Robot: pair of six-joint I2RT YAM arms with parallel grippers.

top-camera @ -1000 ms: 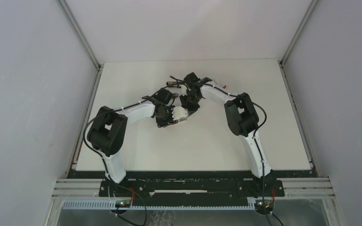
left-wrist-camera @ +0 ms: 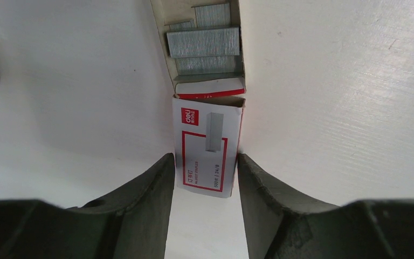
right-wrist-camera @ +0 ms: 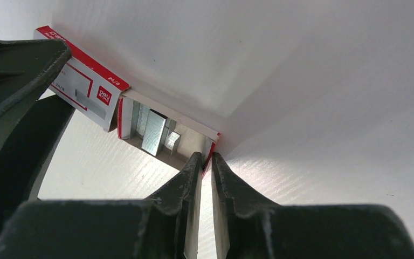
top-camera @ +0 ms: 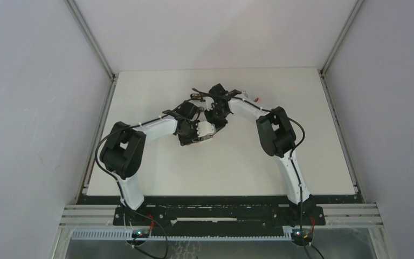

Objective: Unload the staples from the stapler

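A deli staple box lies on the white table, its sleeve [left-wrist-camera: 197, 145] slid back from the open tray [right-wrist-camera: 188, 139], which holds several strips of staples [left-wrist-camera: 204, 43]. My left gripper is shut on the sleeve end. My right gripper is at the far end of the tray, fingertips close together at the red-edged end wall; whether they grip it is hard to tell. No stapler can be made out clearly.
In the top view, both arms [top-camera: 156, 129] meet over the middle of the table [top-camera: 221, 167]. Small objects behind them are mostly hidden. The front and outer parts of the table are clear.
In the top view, the right arm's wrist has shifted very slightly; the left arm looks unchanged.
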